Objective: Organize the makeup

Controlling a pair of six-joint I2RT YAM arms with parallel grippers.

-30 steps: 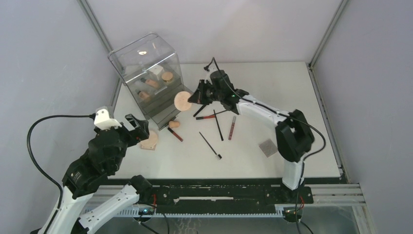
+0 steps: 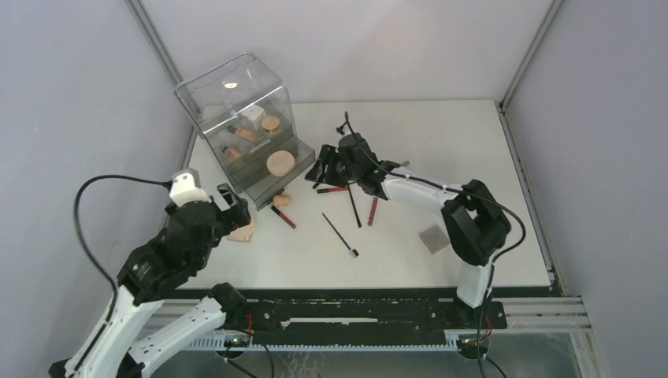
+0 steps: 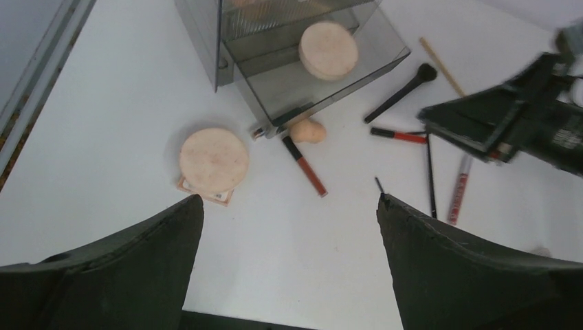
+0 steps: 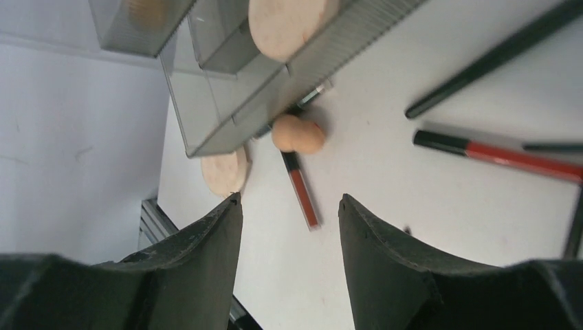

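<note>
A clear acrylic organizer (image 2: 236, 87) stands at back left with a round pink compact (image 2: 281, 162) on its low tier and bottles above. My right gripper (image 2: 319, 169) is open beside it, nothing between its fingers. My left gripper (image 2: 235, 203) is open over the left side, near a second round compact (image 3: 213, 159) on a flat square item. A beige sponge (image 3: 307, 131), a red-black tube (image 3: 302, 168), a black brush (image 3: 396, 93) and several other tubes and brushes lie on the table.
The white table (image 2: 480, 150) is mostly clear at the right and front. A small grey square (image 2: 434, 239) lies at the front right. Walls border both sides.
The compact held by my right gripper moved onto the organizer's low tier and was let go. The left arm shifted slightly.
</note>
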